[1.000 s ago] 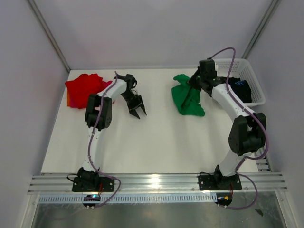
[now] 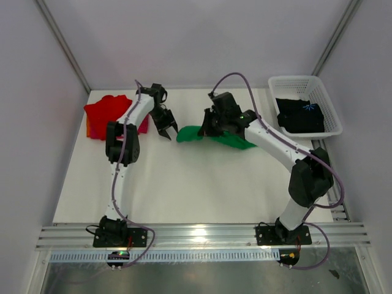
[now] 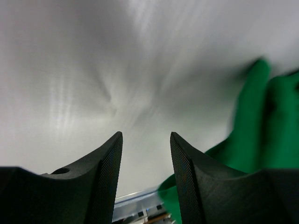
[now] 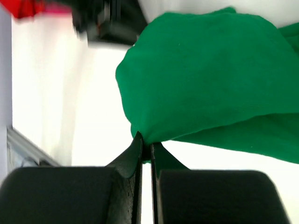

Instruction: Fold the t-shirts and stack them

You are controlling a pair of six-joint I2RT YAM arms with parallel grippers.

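A green t-shirt point(image 2: 236, 139) is pinched in my right gripper point(image 2: 202, 132) over the back middle of the table. In the right wrist view the shut fingers grip one edge of the green cloth, which spreads away in loose folds. My left gripper point(image 2: 172, 136) is open just left of the shirt, nothing between its fingers; the left wrist view has blurred green cloth beyond its right finger point(image 3: 187, 182). Folded red shirts point(image 2: 107, 115) lie stacked at the back left, with orange and pink edges showing. Part of the green shirt is hidden under the right arm.
A white basket point(image 2: 335, 125) holding dark cloth point(image 2: 300, 116) stands at the back right. The front and middle of the white table point(image 2: 202, 190) are bare.
My right gripper has swept left with the green shirt, from near the basket to beside the left gripper. The shirt now trails to the right. The left gripper has shifted slightly left.
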